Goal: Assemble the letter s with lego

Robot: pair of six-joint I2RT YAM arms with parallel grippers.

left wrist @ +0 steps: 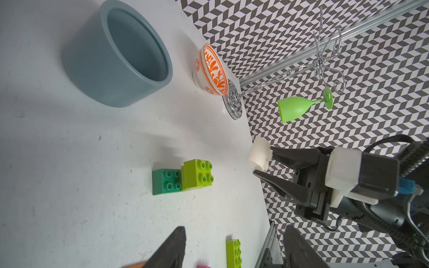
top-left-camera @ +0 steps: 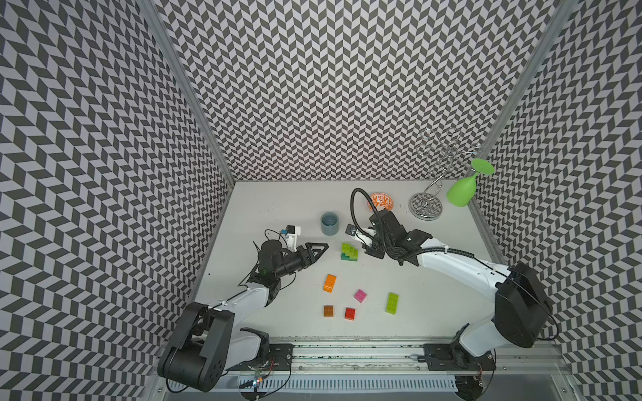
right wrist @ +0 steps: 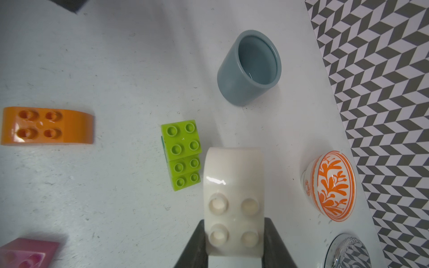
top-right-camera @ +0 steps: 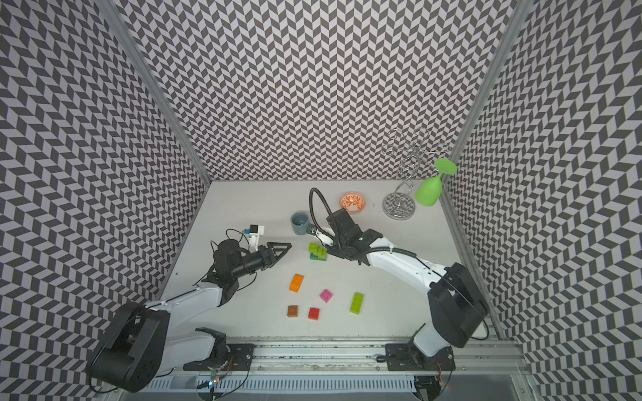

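A small assembly of lime bricks (top-left-camera: pixel 349 248) on a dark green brick (left wrist: pixel 163 181) stands mid-table. My right gripper is shut on a white curved brick (right wrist: pixel 233 178), held above and just beside the assembly. My left gripper (top-left-camera: pixel 321 248) is left of the assembly, open, with nothing between its fingers. Loose on the table lie an orange curved brick (right wrist: pixel 47 125), a pink brick (top-left-camera: pixel 360 295), a lime brick (top-left-camera: pixel 392 303), a red brick (top-left-camera: pixel 349 313) and a brown brick (top-left-camera: pixel 328 311).
A blue-grey cup (top-left-camera: pixel 329 226) stands behind the assembly. An orange-patterned bowl (top-right-camera: pixel 351 201), a chrome stand (top-right-camera: pixel 399 206) and a green goblet (top-right-camera: pixel 428 191) are at the back right. The table's left part beyond my left arm is mostly clear.
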